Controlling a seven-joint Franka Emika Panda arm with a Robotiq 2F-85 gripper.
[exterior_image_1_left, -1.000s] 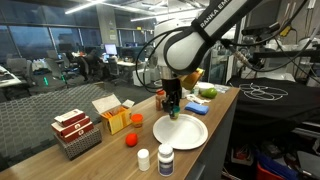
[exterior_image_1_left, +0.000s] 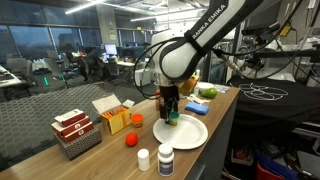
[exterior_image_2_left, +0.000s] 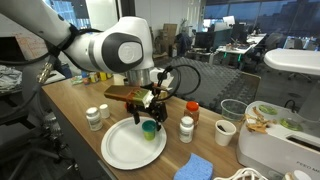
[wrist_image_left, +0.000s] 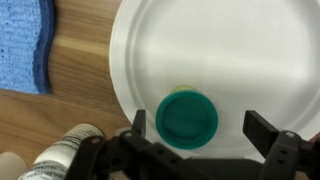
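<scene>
A small bottle or cup with a green top (wrist_image_left: 187, 120) stands on a white plate (wrist_image_left: 230, 52). In exterior view 2 the green object (exterior_image_2_left: 150, 129) is near the right side of the plate (exterior_image_2_left: 122, 150). Close above it hangs my gripper, open, one finger on each side of the green top in the wrist view. Exterior view 1 shows the gripper (exterior_image_1_left: 168, 112) coming down over the plate (exterior_image_1_left: 181, 142), with the green object (exterior_image_1_left: 173, 117) partly hidden behind the fingers. The fingers do not touch it.
A blue cloth (exterior_image_2_left: 195, 168) lies beside the plate. White-capped bottles (exterior_image_2_left: 186, 129) stand close by. A red tomato-like item (exterior_image_1_left: 131, 140), an open carton (exterior_image_1_left: 113, 113) and a dark basket (exterior_image_1_left: 80, 144) sit farther along the table.
My gripper has come down a little with the green object and let it go on the plate. The plate and the other items have stayed put.
</scene>
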